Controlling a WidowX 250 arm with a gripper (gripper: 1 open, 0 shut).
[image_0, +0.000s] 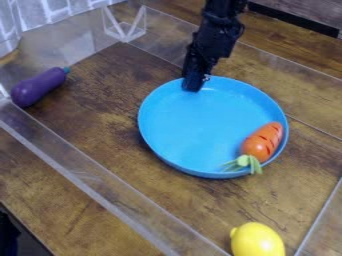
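My black gripper (197, 80) reaches down from the top onto the back left rim of a blue plate (194, 125), its fingers shut; whether anything thin sits between them cannot be seen. An orange carrot (262, 142) with a pale green top lies on the plate's right side. A purple eggplant (40, 86) lies at the far left, and a yellow lemon (257, 241) at the front right, both off the plate.
The wooden floor (80, 145) of the area is bare left of the plate except for the eggplant. Clear plastic walls (100, 193) run along its edges.
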